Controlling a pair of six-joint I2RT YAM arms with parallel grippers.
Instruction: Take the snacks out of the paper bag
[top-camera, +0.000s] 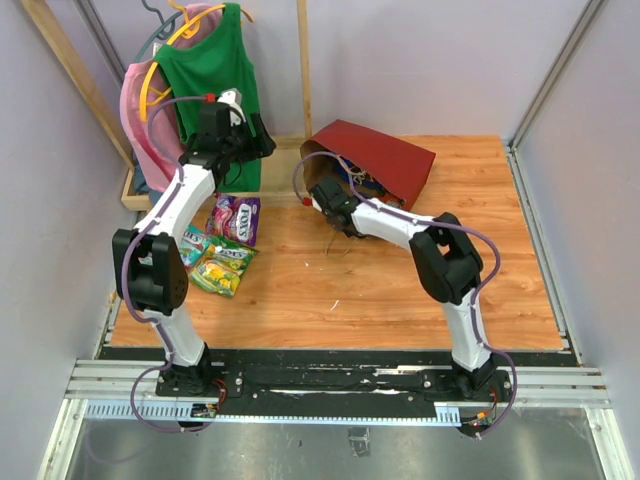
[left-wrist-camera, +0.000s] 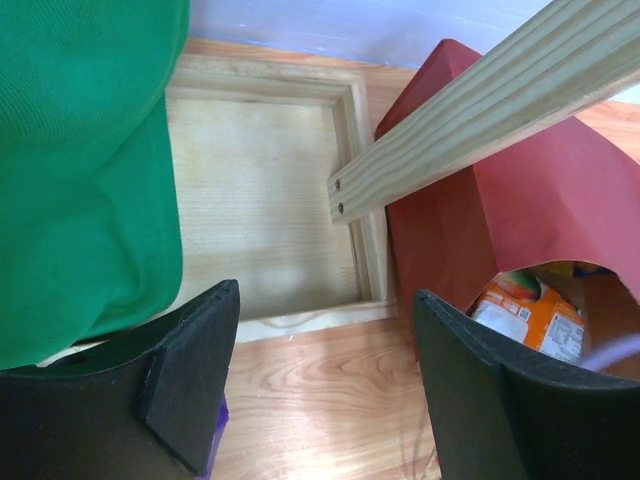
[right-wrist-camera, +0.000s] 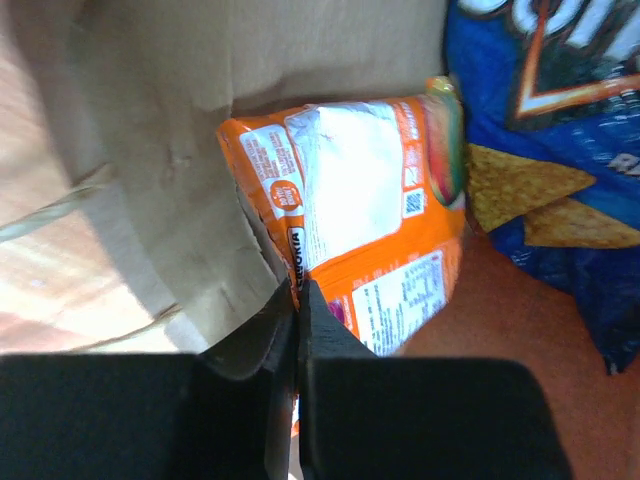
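Observation:
A red paper bag lies on its side at the back of the table, its mouth toward the front left. Inside it, in the right wrist view, are an orange snack packet and a blue chip bag. My right gripper is at the bag's mouth, shut on the orange packet, whose near edge is pinched and creased between the fingers. Up at the left, by the green garment, my left gripper stands open and empty. A purple packet and a green-yellow packet lie on the left of the table.
A green tank top hangs at the back left above a shallow wooden tray. A wooden post rises between tray and bag. The table's front middle is clear.

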